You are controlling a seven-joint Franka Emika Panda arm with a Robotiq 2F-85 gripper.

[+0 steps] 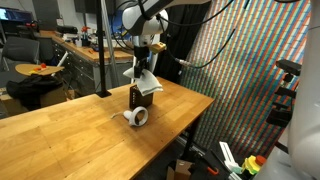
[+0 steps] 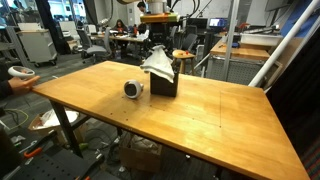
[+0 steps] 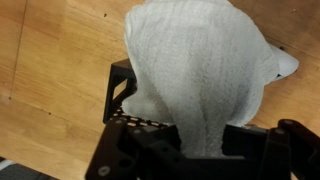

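Observation:
A white cloth (image 1: 148, 83) hangs from my gripper (image 1: 143, 70), which is shut on it. The cloth drapes down beside and partly over a black mesh box (image 1: 138, 98) on the wooden table. In the second exterior view the cloth (image 2: 158, 63) hangs in front of the upper part of the dark box (image 2: 164, 84). Seen from the wrist, the bunched cloth (image 3: 195, 70) fills the middle and hides much of the box, whose black corner (image 3: 119, 90) shows at its left. The fingertips are largely covered by cloth.
A white roll-like object (image 1: 137, 117) lies on the table just in front of the box. Bare wooden table (image 1: 60, 135) stretches away to the left in the first exterior view. A white piece (image 3: 283, 62) pokes out beside the cloth.

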